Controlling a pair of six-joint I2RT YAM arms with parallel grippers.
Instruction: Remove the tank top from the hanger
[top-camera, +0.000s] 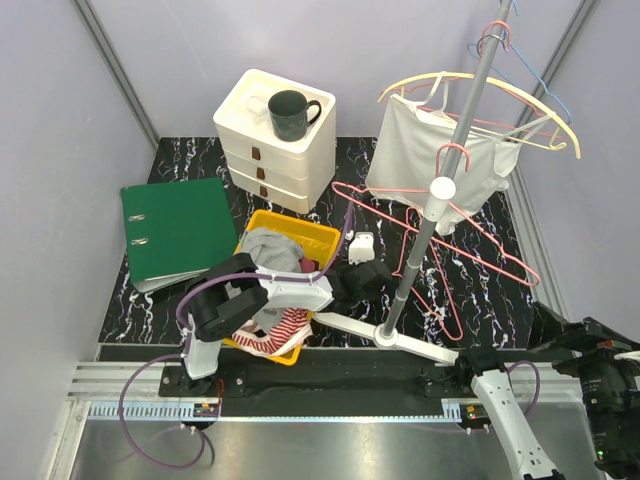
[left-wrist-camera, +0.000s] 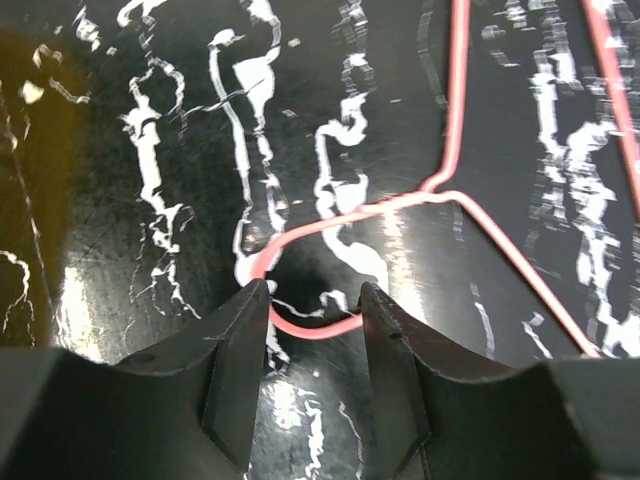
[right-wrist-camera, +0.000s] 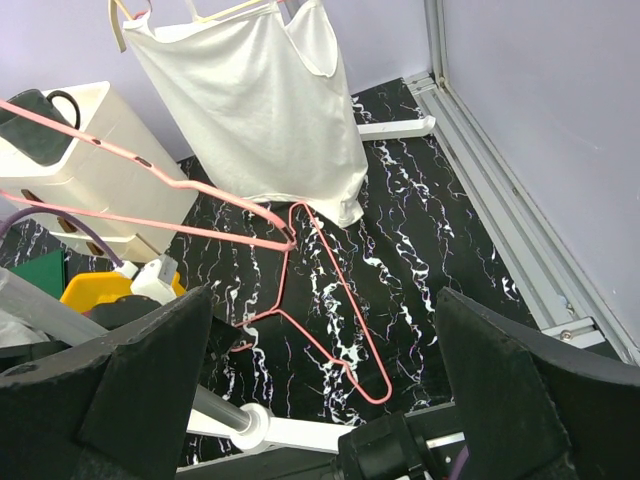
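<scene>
The white tank top hangs by its straps from a pale yellow hanger at the top of the pole; its lower part also shows in the right wrist view. A pink hanger lies on the dark table. Its hook curves between the parted fingers of my left gripper, which is open and seen just beyond the fingertips; whether they touch it I cannot tell. My right gripper stands open at the front right, apart from the tank top, nothing between its fingers.
A grey pole stands between the arms, with another pink hanger hanging from it. A yellow bin of clothes lies beneath the left arm. White drawers with a mug and a green binder stand behind.
</scene>
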